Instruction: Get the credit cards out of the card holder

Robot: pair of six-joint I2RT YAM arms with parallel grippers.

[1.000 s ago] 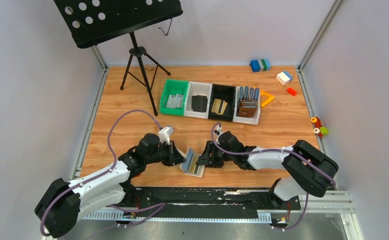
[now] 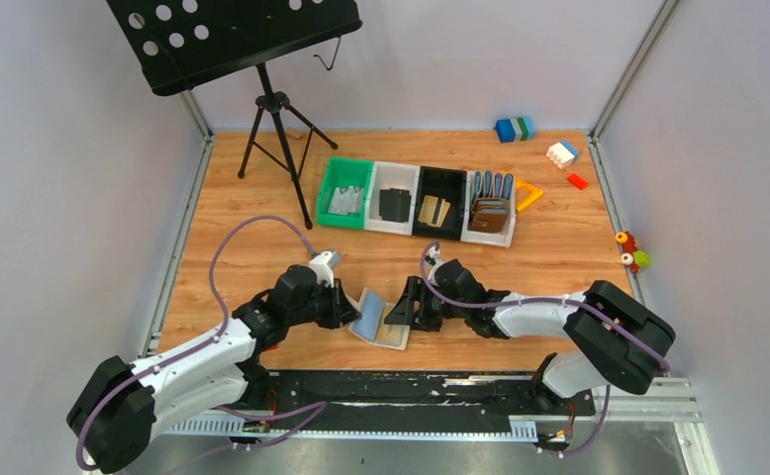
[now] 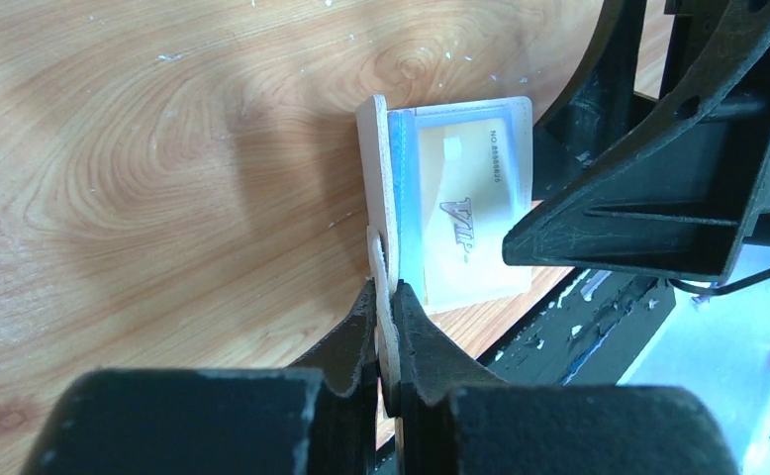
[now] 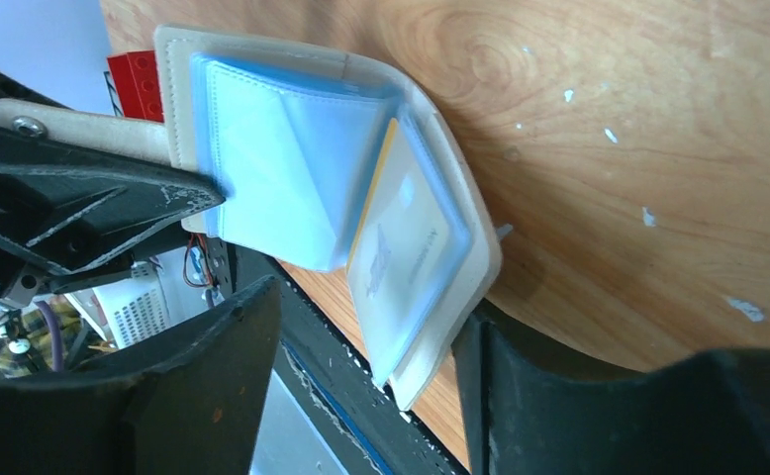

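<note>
The card holder lies open near the table's front edge, between both grippers, with blue clear sleeves. My left gripper is shut on its pale cover, which stands upright in the left wrist view. A VIP card shows in a sleeve, and its yellow edge is seen in the right wrist view. My right gripper is part open around the right end of the holder, its fingers either side of the card sleeve, as seen in the right wrist view.
A row of bins holding various items stands behind the arms. A music stand is at the back left, toy bricks at the back right. A red brick lies beside my left arm. The table's middle is fairly clear.
My left gripper has shifted slightly left with the holder's cover, and the holder looks a little flatter. The right arm has moved very slightly.
</note>
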